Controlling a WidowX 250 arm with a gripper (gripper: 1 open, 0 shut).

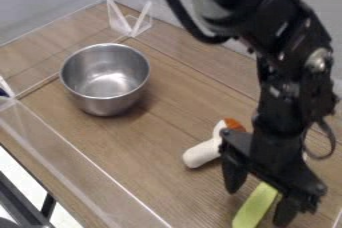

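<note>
My black gripper [261,187] is low over the table at the right, open, its fingers either side of a long pale yellow-green object [251,212] near the front edge. A white cylindrical object with an orange end [202,152] lies just left of the gripper, partly hidden behind it.
A steel bowl [104,78] sits on the wooden table [147,162] at the upper left. White walls stand at the back, and a clear edge runs along the left. The table's middle between bowl and gripper is mostly clear.
</note>
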